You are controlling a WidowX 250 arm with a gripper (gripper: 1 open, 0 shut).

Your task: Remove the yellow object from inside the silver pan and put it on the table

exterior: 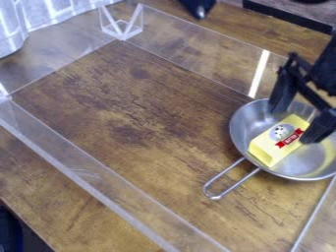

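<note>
The yellow butter box (272, 153), with a red and white label, lies inside the silver pan (242, 124) at the right of the camera view. My dark gripper (293, 123) reaches down over the pan from the upper right. Its fingers stand apart, one toward the back left of the box and one toward its right, so it is open and holds nothing. Part of the box's far end is close to the fingers; whether they touch it I cannot tell.
The pan's handle (229, 180) points to the lower left. Brown wooden table (132, 128) lies bare left of the pan. Clear edging strips (79, 172) border it, and a clear bracket (121, 23) stands at the back.
</note>
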